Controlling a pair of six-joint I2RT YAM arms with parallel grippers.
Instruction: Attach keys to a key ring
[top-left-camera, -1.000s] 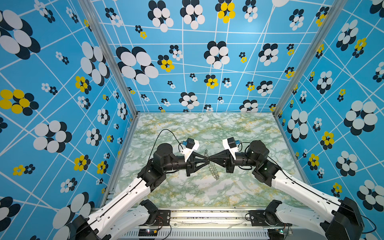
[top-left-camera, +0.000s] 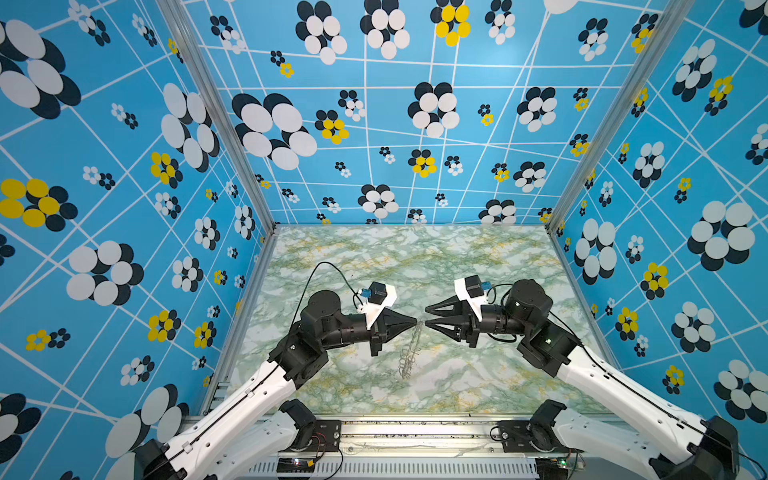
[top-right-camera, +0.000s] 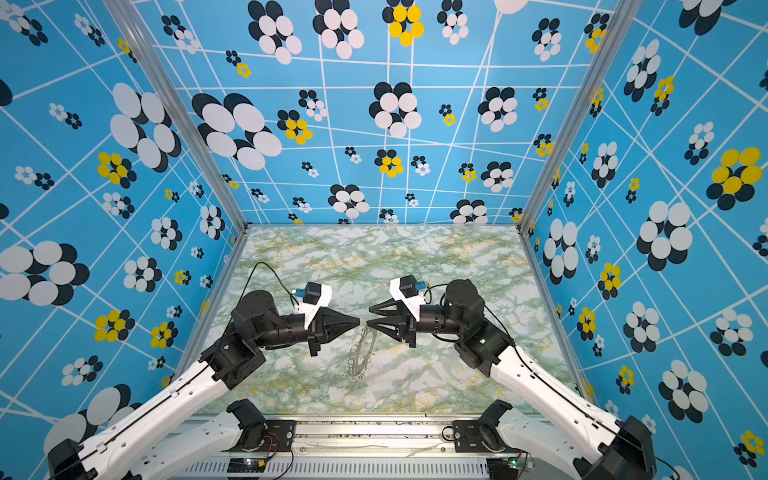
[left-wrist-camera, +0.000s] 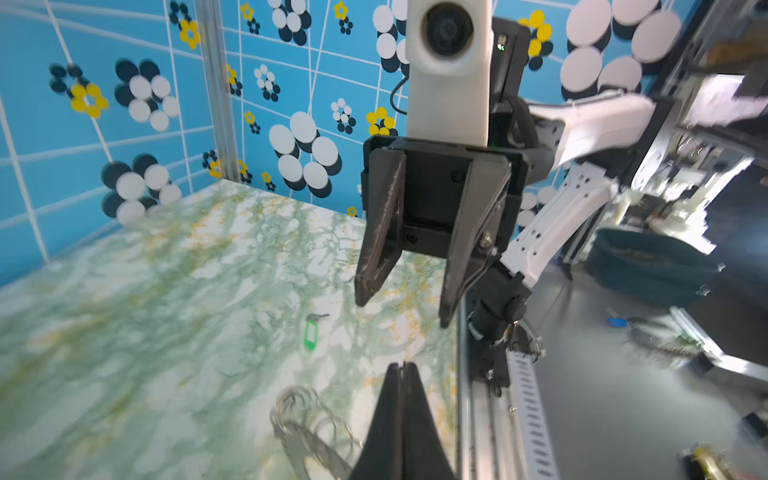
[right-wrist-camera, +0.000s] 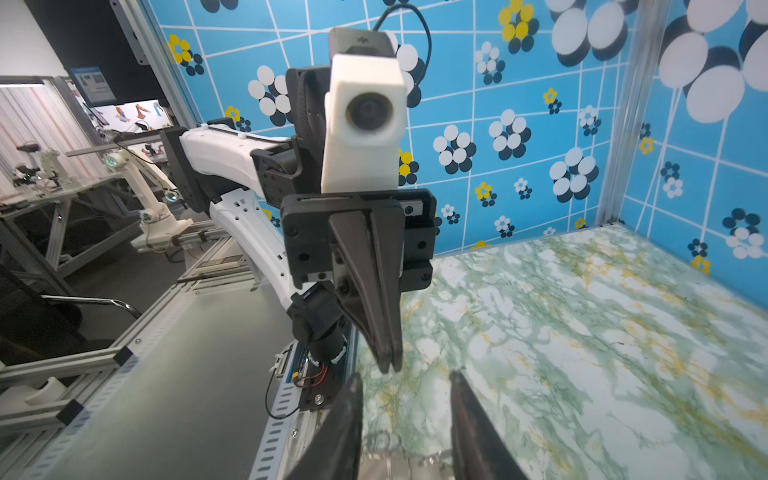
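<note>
A large spiral-edged metal key ring (top-left-camera: 409, 357) is in the space below the two gripper tips, somewhat blurred. My left gripper (top-left-camera: 417, 321) is shut, and nothing shows between its fingers. In the right wrist view the ring (right-wrist-camera: 393, 464) appears below the left tips, with a gap between them. My right gripper (top-left-camera: 426, 315) faces the left one with its fingers apart, and nothing is visibly gripped. Whether the ring touches my right gripper or the table, I cannot tell. In the left wrist view a key (left-wrist-camera: 318, 317) with a green tag (left-wrist-camera: 310, 334) lies on the table.
The marbled tabletop (top-left-camera: 352, 248) is clear at the back. Patterned blue walls enclose the back and sides. Metal rails (top-left-camera: 400, 428) run along the front edge. The two grippers stand close, tips nearly facing.
The right gripper has opened and drawn back from the left one, which has closed in nearly the same place. The ring, earlier at the meeting tips, has turned and now shows lower.
</note>
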